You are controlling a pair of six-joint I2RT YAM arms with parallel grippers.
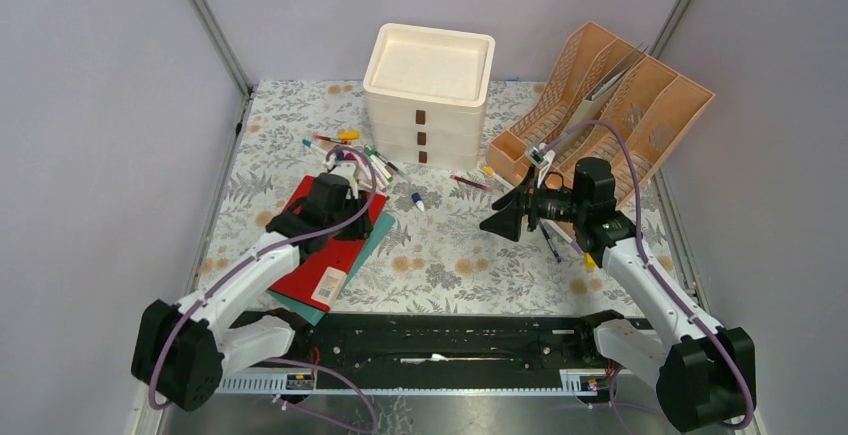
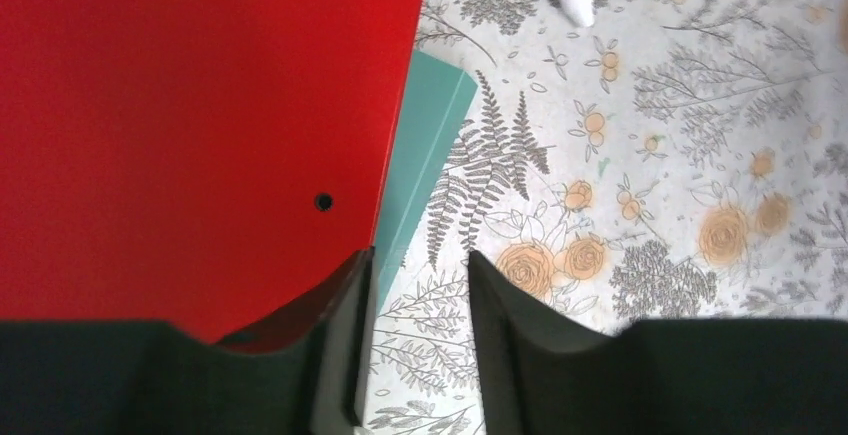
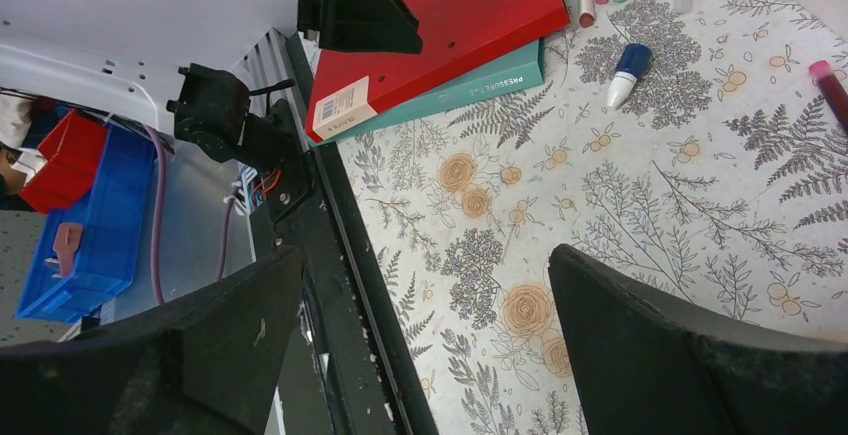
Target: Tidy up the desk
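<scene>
A red folder [image 1: 305, 277] lies on a teal folder [image 1: 372, 240], which shows mainly along the red one's right and lower edges. My left gripper is over their right edge, fingers apart, with nothing visibly held between its fingers. Several markers [image 1: 378, 167] lie behind the folders, and a blue marker with a white tip [image 3: 630, 73] rests apart from them. Over the table left of the wooden organizer [image 1: 648, 105], my right gripper is open and empty. A red pen [image 1: 470, 183] lies in front of the white drawer unit [image 1: 430, 90].
White papers or a binder [image 1: 590, 103] stand in the organizer. A dark pen [image 1: 550, 243] and a yellow item [image 1: 590, 259] lie near the right arm. The front middle of the table is clear.
</scene>
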